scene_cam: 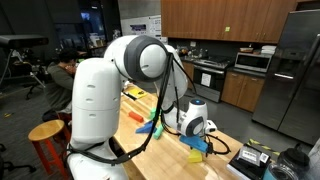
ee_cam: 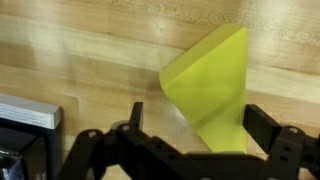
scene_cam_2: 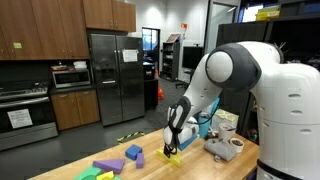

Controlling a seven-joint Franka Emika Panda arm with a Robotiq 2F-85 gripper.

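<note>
A yellow-green block (ee_cam: 212,88) with a slanted shape lies on the wooden table, large in the wrist view. My gripper is open, its dark fingers (ee_cam: 262,126) spread at the bottom of that view. The block reaches into the space between them, and its right edge comes close to the right finger; contact cannot be told. In exterior view 1 the arm reaches down over the table, with the gripper (scene_cam: 206,147) just above and beside the yellow block. Exterior view 2 shows the gripper low over that same block (scene_cam_2: 173,157).
Blue, green and purple pieces, including a purple block (scene_cam_2: 132,151), lie farther along the table. Dark jars (scene_cam: 292,160) stand near one end. White cups are on the arm's other side. Bare wood (ee_cam: 95,95) surrounds the block.
</note>
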